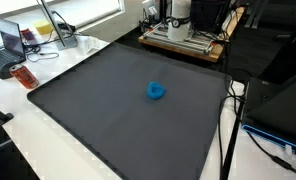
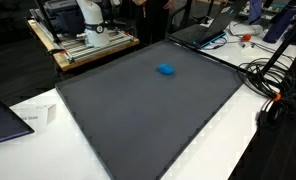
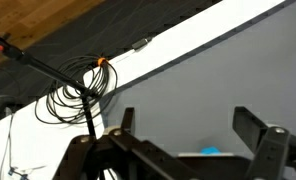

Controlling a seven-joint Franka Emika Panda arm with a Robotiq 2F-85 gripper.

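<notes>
A small bright blue object (image 1: 155, 90) lies on the dark grey mat (image 1: 108, 110), just right of its centre in exterior view 1. In exterior view 2 the same blue object (image 2: 165, 70) rests near the mat's back edge. The wrist view shows my gripper open, its two dark fingers wide apart. Part of the blue object (image 3: 210, 151) shows low in that view, between the fingers and partly covered by the gripper body. No contact shows between it and the fingers. Neither exterior view shows the gripper clearly.
A red can (image 1: 25, 77) and a laptop (image 1: 13, 42) stand left of the mat. Black cables (image 2: 271, 78) lie beyond the mat's right edge in exterior view 2. The arm's white base (image 1: 179, 20) stands at the back. Otherwise the mat is bare.
</notes>
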